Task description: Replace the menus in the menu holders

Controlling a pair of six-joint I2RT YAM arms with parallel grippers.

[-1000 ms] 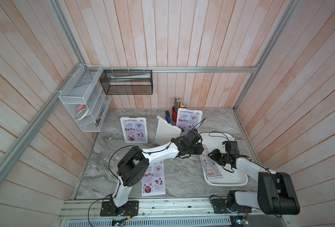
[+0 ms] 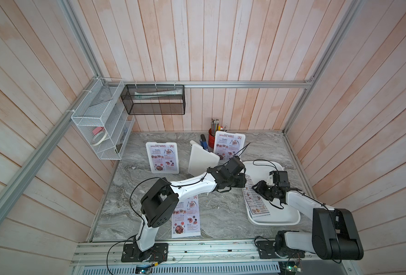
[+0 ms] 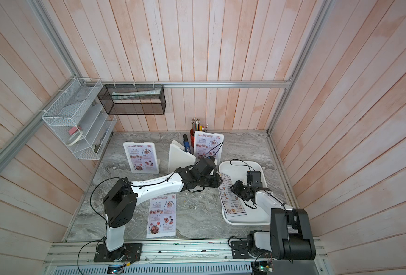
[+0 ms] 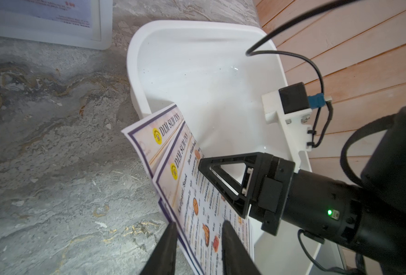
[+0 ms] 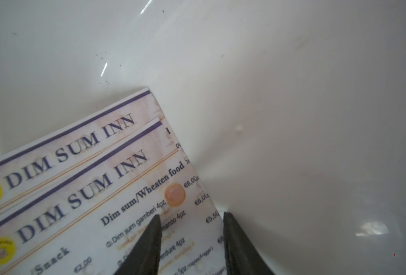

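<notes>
Overlapping DIM SUM INN menus point(image 4: 189, 183) lean in the white tray point(image 2: 296, 215), their upper left corner over its rim in the left wrist view. My left gripper is part open above their left edge, its fingers apart. In the right wrist view my right gripper is at the right edge of the front menu point(image 5: 120, 206); whether it clasps the sheet is unclear. SPECIAL MENU sheets fill the left holder point(image 2: 162, 157) and back holder point(image 2: 229, 144). A white holder point(image 2: 202, 160) between them shows no menu. Another SPECIAL MENU sheet point(image 2: 186, 220) lies flat at the front.
A red pen cup point(image 2: 211, 139) stands behind the holders. A black wire basket point(image 2: 153, 107) and white wire shelves point(image 2: 99, 119) hang at the back left. My left arm spans the table's middle. Bare table shows between the loose sheet and the tray.
The left arm has shifted very slightly; the right arm, the menus and the holders look the same.
</notes>
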